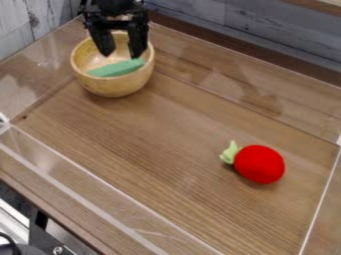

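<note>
My black gripper hangs over the wooden bowl at the upper left, its fingers open just inside the upper rim. A green object lies in the bowl below the fingers, with nothing seen held between them. A red tomato-like object with a pale green top rests at the lower right of the table.
The wooden table is clear through the middle and lower left. A wooden wall runs along the back, close behind the bowl and gripper. Cables show at the bottom left corner.
</note>
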